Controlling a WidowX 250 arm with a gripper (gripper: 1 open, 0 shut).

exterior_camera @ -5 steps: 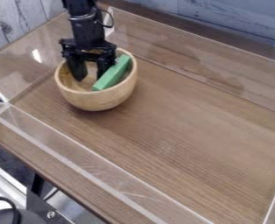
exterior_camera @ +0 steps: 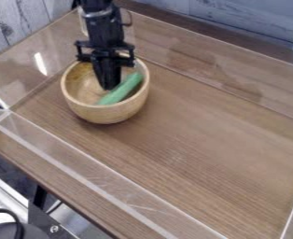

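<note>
A wooden bowl (exterior_camera: 99, 110) sits on the table at the upper left of the camera view. Inside it, toward the right, lies a green elongated object (exterior_camera: 121, 90). My black gripper (exterior_camera: 109, 75) reaches down from the top over the bowl, its tips just above or within the rim beside the green object. The fingers look shut, with nothing visible between them.
The wooden table (exterior_camera: 205, 159) is clear to the right and front. A pale wall runs along the back, and dark cables lie beyond the table's left edge at lower left.
The gripper has moved slightly to the right within the bowl, and its fingers have closed. The green object now sits lower and appears smaller inside it, and the bowl has shifted slightly.
</note>
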